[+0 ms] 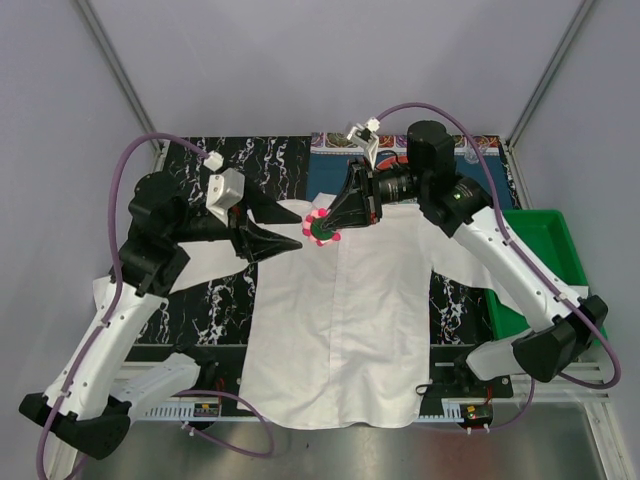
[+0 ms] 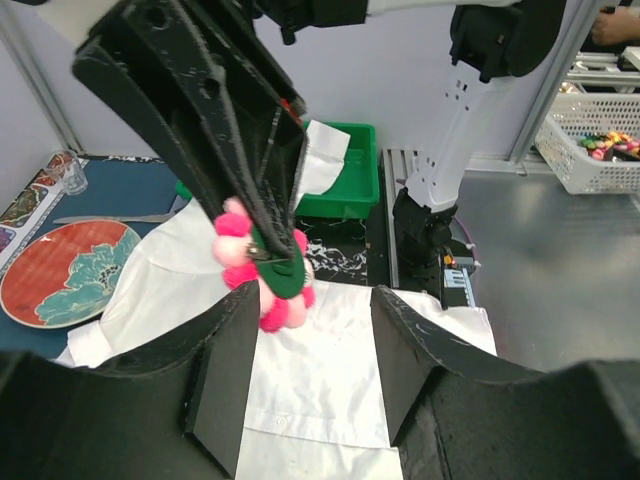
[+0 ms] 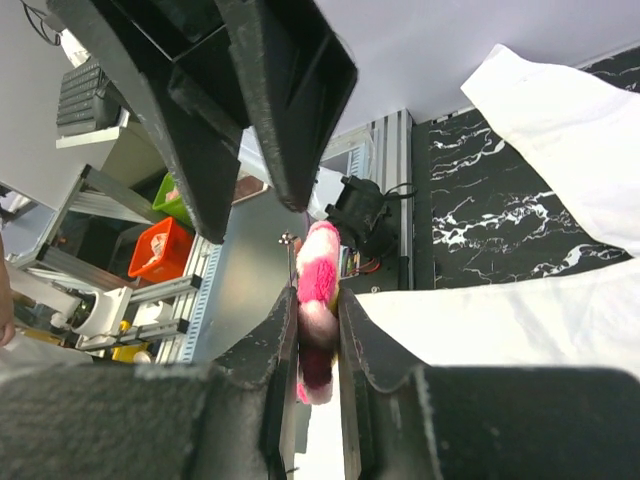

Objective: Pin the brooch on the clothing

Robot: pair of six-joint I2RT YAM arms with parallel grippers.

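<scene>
The brooch (image 1: 321, 225), a ring of pink and pale pompoms round a green centre, is held above the white clothing (image 1: 335, 340) by my right gripper (image 1: 340, 215), which is shut on it. In the right wrist view, the brooch (image 3: 319, 270) shows edge-on between those fingers. My left gripper (image 1: 293, 225) stands open just to the left of it; in the left wrist view its fingers have a clear gap, with the brooch (image 2: 294, 305) beyond them. The white garment lies spread over the table with sleeves out to both sides.
A green bin (image 1: 545, 240) stands at the right. A blue mat with a red plate (image 2: 50, 280), knife and glass (image 2: 72, 175) is at the back. Black marble table (image 1: 215, 310) shows around the garment.
</scene>
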